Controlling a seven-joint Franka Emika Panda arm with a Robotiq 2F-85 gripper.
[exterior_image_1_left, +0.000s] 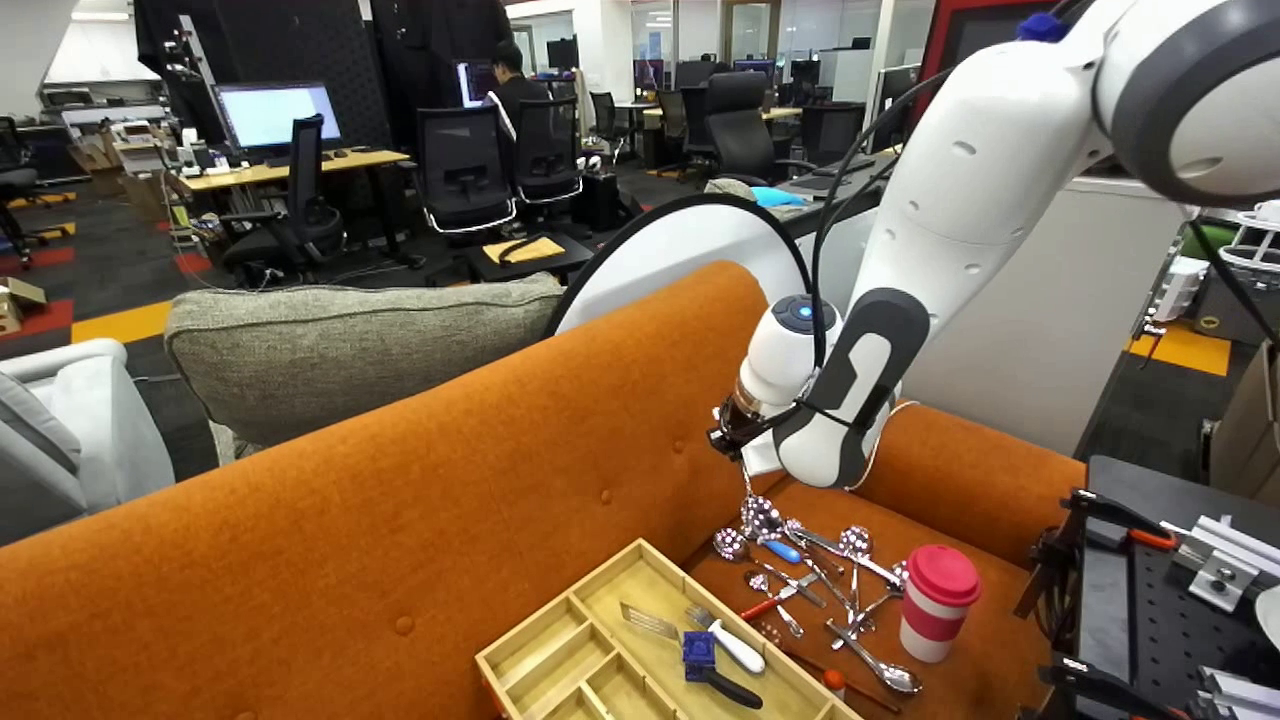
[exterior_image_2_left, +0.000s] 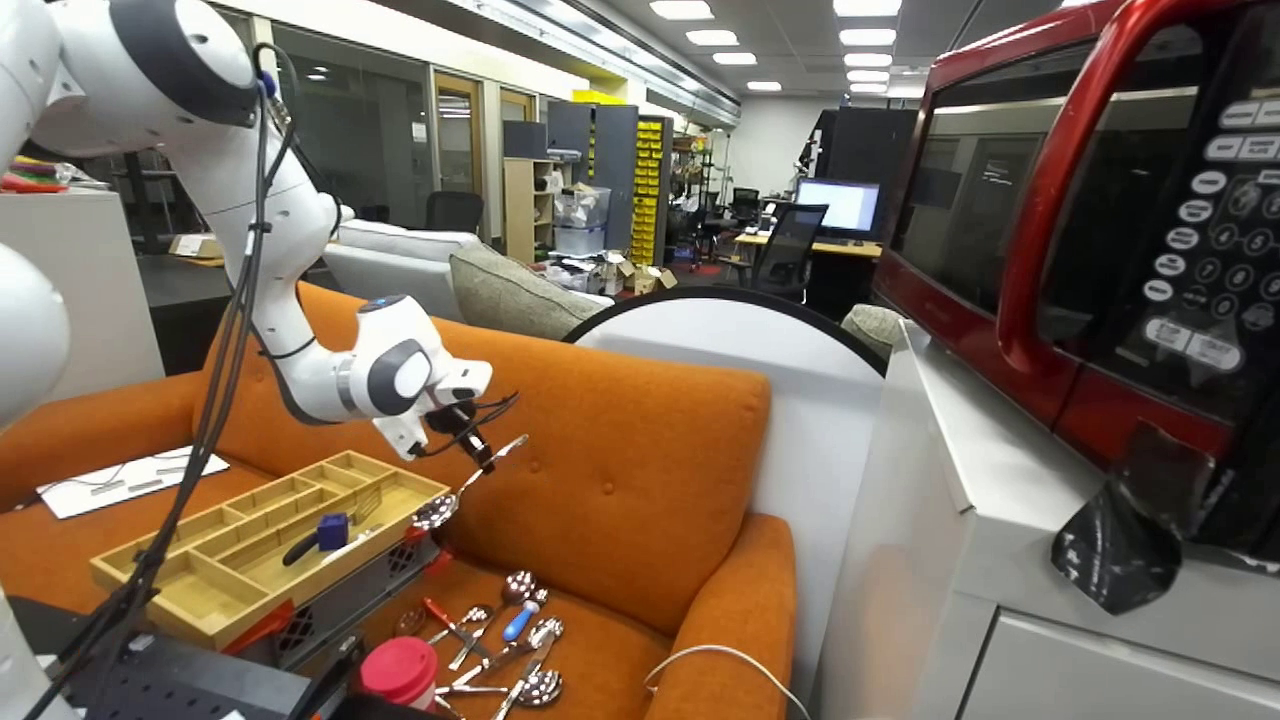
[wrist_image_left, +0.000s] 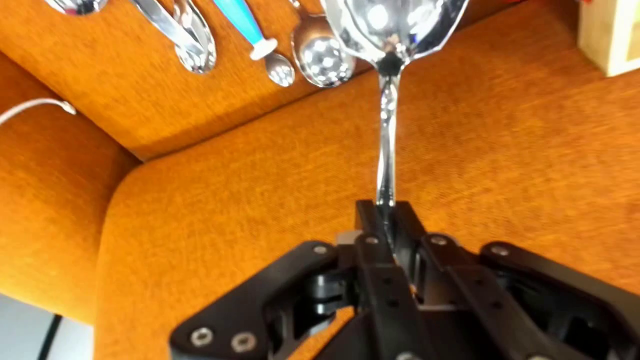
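Note:
A shiny metal ladle-like spoon (wrist_image_left: 387, 120) is held by its handle, its wide bowl pointing away from my gripper. The two black fingertips press together around the handle. In exterior view 2 the spoon (exterior_image_2_left: 477, 478) hangs tilted in the air, bowl low, close to the tray's right end; handle metal also shows above the fingers. Exterior view 1 has my gripper (exterior_image_1_left: 741, 446) raised in front of the couch back, over the far edge of the utensil pile. A wooden divided tray (exterior_image_1_left: 524, 649) holds a blue-and-black utensil (exterior_image_1_left: 699, 654) and a white-handled fork (exterior_image_1_left: 727, 638).
Loose utensils lie on the orange seat, among them a blue-handled one (exterior_image_1_left: 781, 551) and a slotted spoon (exterior_image_1_left: 885, 672). A red-lidded cup (exterior_image_1_left: 939, 604) stands beside them. The couch back (exterior_image_1_left: 396, 528) rises behind the tray.

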